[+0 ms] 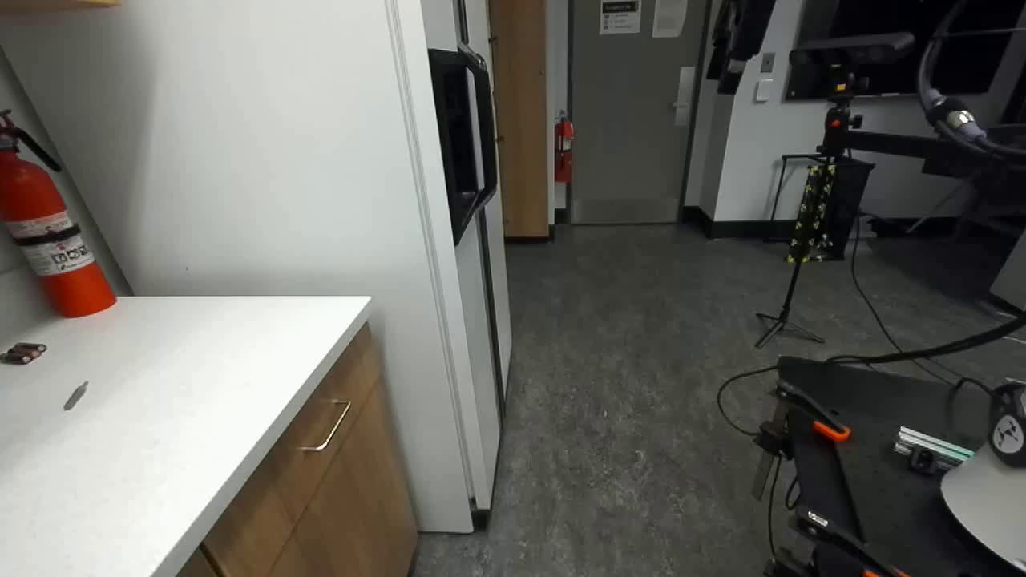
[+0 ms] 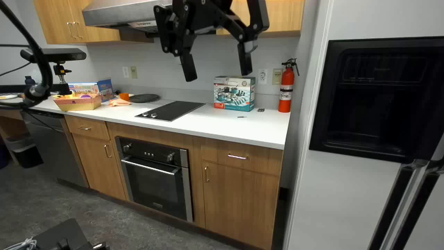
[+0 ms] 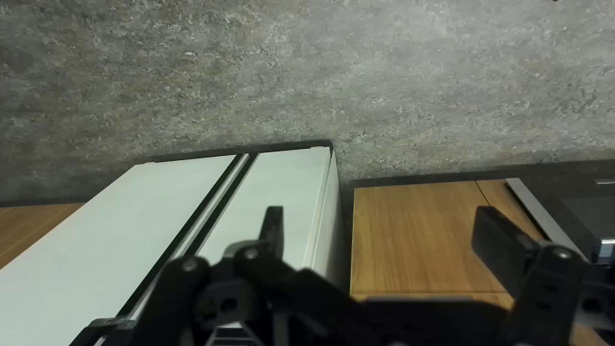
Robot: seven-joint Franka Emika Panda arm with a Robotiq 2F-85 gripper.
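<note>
My gripper (image 2: 218,73) hangs high in the air in exterior view 2, in front of the kitchen counter, its two black fingers spread wide with nothing between them. In the wrist view the open gripper shows its dark fingers apart along the bottom. Beyond them appear a wooden cabinet front (image 3: 415,236), the white fridge (image 3: 288,190) and grey floor (image 3: 346,80). Exterior view 1 does not show the gripper. On the white counter (image 1: 212,413) lie a small grey object (image 1: 75,395) and several small dark cylinders (image 1: 23,353).
A red fire extinguisher (image 2: 285,91) stands at the counter's right end, near a picture-covered box (image 2: 234,93). Left of these are the black cooktop (image 2: 170,110) and a yellow basket (image 2: 78,102). The counter's right front is largely clear.
</note>
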